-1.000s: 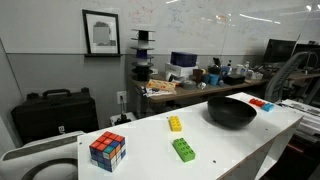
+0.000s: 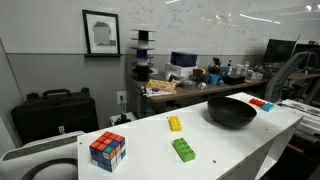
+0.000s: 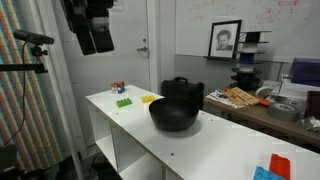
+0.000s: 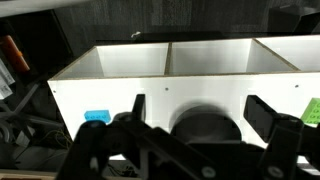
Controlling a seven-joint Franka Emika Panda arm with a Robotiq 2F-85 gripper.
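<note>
A black bowl [image 2: 232,113] sits on the white table, its inside empty as far as I can see. My gripper is open over the table, with its two fingers wide apart and the bowl [image 4: 205,124] seen below the gap. A green brick [image 2: 184,150] and a yellow brick [image 2: 175,124] lie between the bowl and a multicoloured puzzle cube [image 2: 108,150]. Beyond the bowl's other side are a blue block [image 3: 266,174] and a red block [image 3: 280,166]. Dark parts of my arm [image 3: 95,35] fill the upper left of exterior view 2.
Open white compartments [image 4: 210,58] run under the table edge in the wrist view. Behind the table stand a black case [image 2: 54,113] and a wooden bench [image 2: 160,95] crowded with objects. The tabletop is clear between the bowl and the red block.
</note>
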